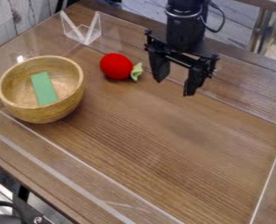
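My black gripper (175, 61) hangs over the wooden table at the upper middle, fingers spread downward, right of a red round object (116, 65) with a small pale green piece (137, 72) at its side. I see nothing held between the fingers.
A wooden bowl (70, 101) holding a green block (46, 89) sits at the left. A clear plastic holder (81, 28) stands at the back left. The middle and front of the table are bare.
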